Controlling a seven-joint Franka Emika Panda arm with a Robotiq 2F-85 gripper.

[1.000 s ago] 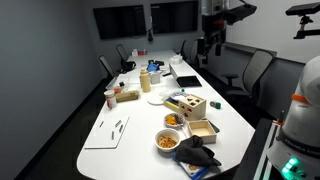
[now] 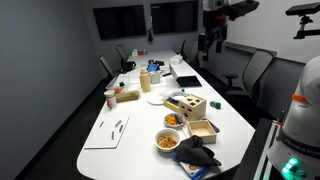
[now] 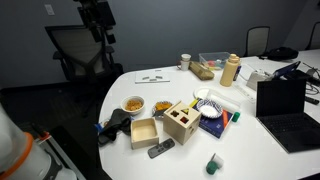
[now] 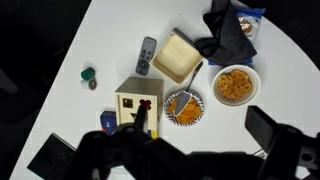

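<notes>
My gripper hangs high over the table, its two dark fingers spread wide with nothing between them. In exterior view 1 the gripper (image 2: 208,44) shows well above the tabletop. Below it in the wrist view sit a white bowl (image 4: 237,85) of ring-shaped snacks and a smaller patterned bowl (image 4: 184,117) of orange food, with a grey-headed utensil (image 4: 182,101) lying across it. Beside these are an empty beige tray (image 4: 176,57), a black cloth (image 4: 227,38), a wooden shape box (image 4: 138,100) and a dark remote (image 4: 147,50). The gripper touches none of them.
A blue packet (image 4: 250,20) lies partly under the cloth. White plates (image 3: 211,103), a tan bottle (image 3: 230,70), a mug (image 3: 185,62), a clear bin (image 3: 213,60) and an open laptop (image 3: 285,112) stand farther off. The table's left side (image 2: 105,133) is mostly clear.
The gripper and upper arm have risen very slightly in exterior view 1. The objects on the table have stayed in place.
</notes>
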